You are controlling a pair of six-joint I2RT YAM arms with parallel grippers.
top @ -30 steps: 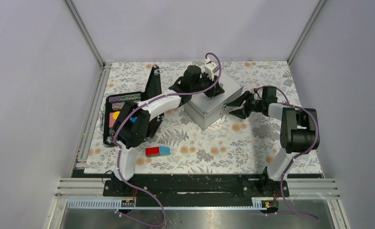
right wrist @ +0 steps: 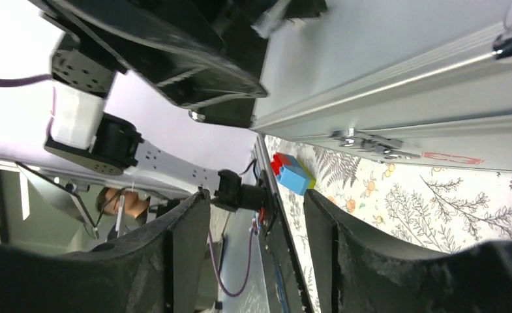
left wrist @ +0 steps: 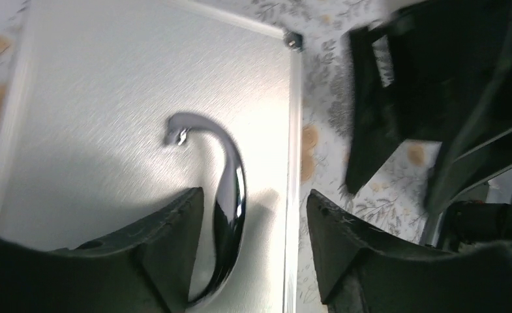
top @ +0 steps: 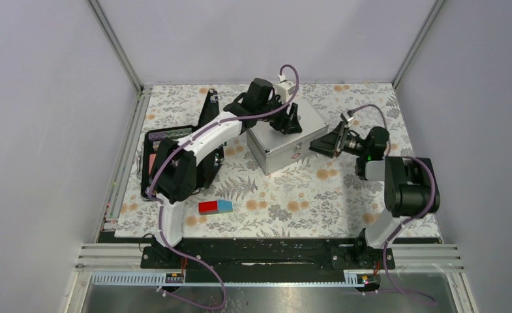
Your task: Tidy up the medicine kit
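The silver medicine case (top: 284, 149) stands in the middle of the table, its lid (top: 312, 117) down on the body. Above that lid is my left gripper, open, with the dark curved handle (left wrist: 230, 176) close to its left finger. I cannot tell whether they touch. At the case's front right side hovers my right gripper, open and with nothing between its fingers. A metal latch (right wrist: 370, 143) shows on the case's side in the right wrist view, a red mark beside it.
A black case (top: 147, 147) stands open at the left with packs inside, partly hidden by my left arm. A red and blue box (top: 215, 207) lies near the front. The front middle and right of the patterned cloth are clear.
The silver case has shifted slightly left, and its lid edge now looks more even with the body. My left gripper moved slightly left; the right arm has moved a little and is blurred.
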